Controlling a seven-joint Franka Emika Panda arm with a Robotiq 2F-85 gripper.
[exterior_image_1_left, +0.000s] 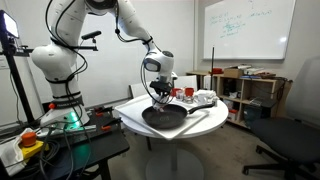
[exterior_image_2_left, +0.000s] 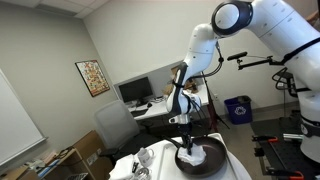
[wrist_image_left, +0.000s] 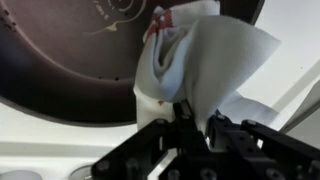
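Note:
A white cloth (wrist_image_left: 205, 60) with a red patch is pinched in my gripper, which is shut on it in the wrist view. The cloth's loose folds spread out beyond the fingers over the dark frying pan (wrist_image_left: 60, 60). In the second exterior view, the cloth (exterior_image_2_left: 192, 156) hangs beneath the gripper (exterior_image_2_left: 186, 139), at the pan (exterior_image_2_left: 225, 160). From the first exterior view, the arm reaches down to the near side of the round table, above the pan (exterior_image_1_left: 165, 118); whether the cloth touches the pan is unclear.
Cups and jars (exterior_image_1_left: 206, 98) stand on the white table (exterior_image_1_left: 205, 124) behind the pan, and the pan's handle (exterior_image_1_left: 201, 108) points to the right. A black office chair (exterior_image_1_left: 285, 140) is at the right.

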